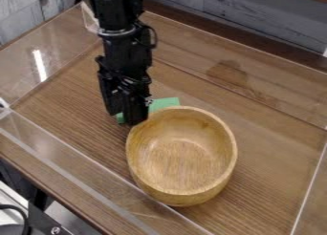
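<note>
My black arm hangs from the top, with the gripper (125,107) low over a green object (163,105) that lies on the wooden table, partly hidden behind the gripper and a pale wooden bowl (182,160). The gripper stands at the bowl's upper left, outside it. Its fingers are dark and small; whether they touch the green object is unclear.
The bowl takes up the lower middle of the table (262,115). The table is bare to the right and at the upper left. A dark cable lies at the bottom left corner, by the table's edge.
</note>
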